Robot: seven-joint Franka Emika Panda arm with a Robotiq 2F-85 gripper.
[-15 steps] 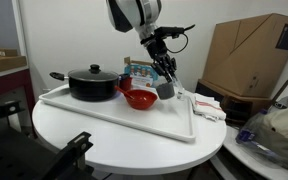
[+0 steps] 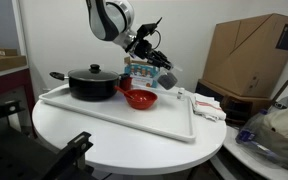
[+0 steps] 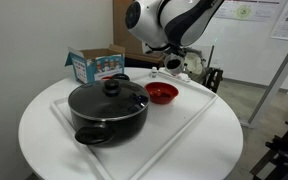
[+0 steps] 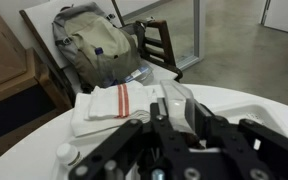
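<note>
My gripper (image 2: 166, 69) is up over the white tray (image 2: 174, 122), to the right of a red bowl (image 2: 141, 100). It is shut on a pale grey cup-like object (image 2: 167, 80), tilted with its darker round side towards exterior view 1. In the wrist view this object (image 4: 174, 100) shows between the dark fingers, partly hidden by them. Exterior view 2 has the bowl (image 3: 162, 94) in front of the gripper (image 3: 172, 58). What the bowl and the held object contain is too small to tell.
A lidded black pot (image 3: 109, 108) stands on the tray beside the bowl. Behind are a blue picture box (image 3: 95, 64) and a dark red cup (image 2: 125, 83). A folded white towel (image 4: 114, 101) and a small white bottle (image 4: 67, 154) sit at one side. The tray's front is clear.
My gripper has moved up and to the left in exterior view 1, carrying the grey object higher and tilting it. The bowl and the pot have stayed put.
</note>
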